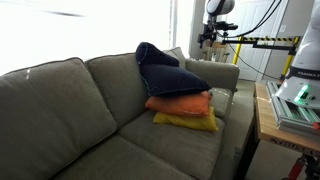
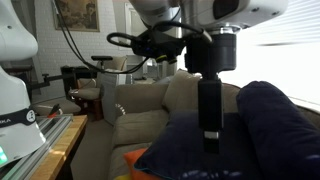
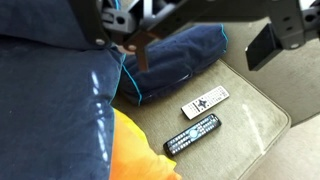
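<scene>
My gripper is open, its two fingers wide apart with nothing between them. Below it in the wrist view, a white remote [image 3: 205,101] and a longer black remote [image 3: 192,134] lie side by side on the sofa seat. A navy cushion with blue piping [image 3: 190,62] rests just past the remotes, partly behind the fingers. At the far end of the sofa, the gripper [image 1: 208,40] hangs in the air in exterior view 1. In exterior view 2 a dark finger [image 2: 210,115] stands in front of the navy cushions; the remotes do not show there.
Navy cushions [image 1: 172,76] are piled on an orange one [image 1: 180,103] and a yellow one [image 1: 186,121] on the grey sofa [image 1: 60,105]. A wooden table [image 1: 265,115] stands to the right. The near sofa seats are clear.
</scene>
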